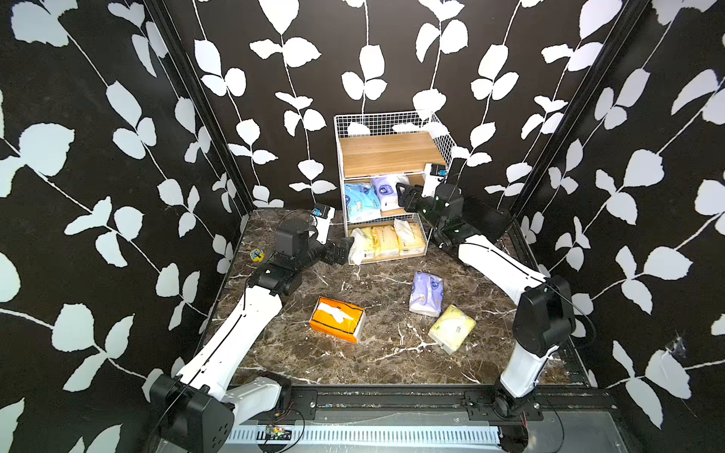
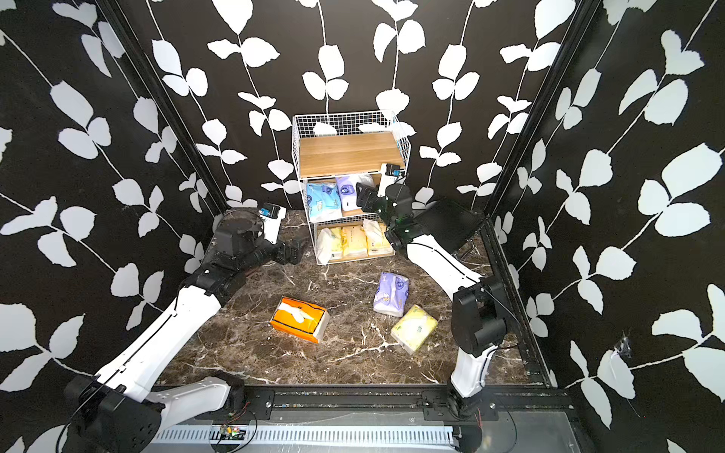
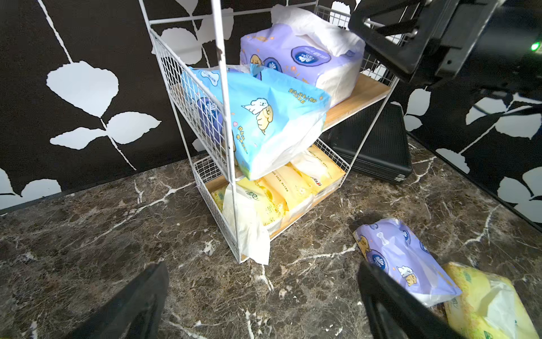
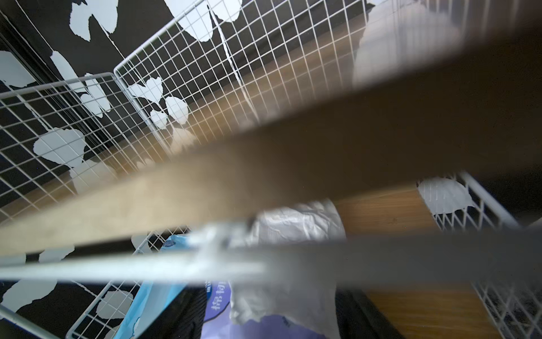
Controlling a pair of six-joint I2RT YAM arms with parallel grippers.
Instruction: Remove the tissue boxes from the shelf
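On the middle level of the white wire shelf [image 1: 392,141] sit a blue tissue pack [image 3: 265,118] at the left and a purple tissue pack [image 3: 305,56] beside it. Several yellow packs [image 3: 288,189] line the bottom level, a tissue hanging out at the left. My right gripper [image 1: 404,197] is at the shelf's right side, close to the purple pack; its open fingers [image 4: 189,313] stand either side of that pack in the right wrist view. Left of the shelf, above the table, my left gripper [image 1: 343,251] is open and empty. The top board [image 1: 392,154] is bare.
An orange tissue box [image 1: 336,319], a purple pack [image 1: 426,294] and a yellow pack [image 1: 451,329] lie on the marble table. A black case [image 3: 372,144] is right of the shelf. In the right wrist view, the board edge [image 4: 254,169] and a wire bar [image 4: 395,257] cross closely in front.
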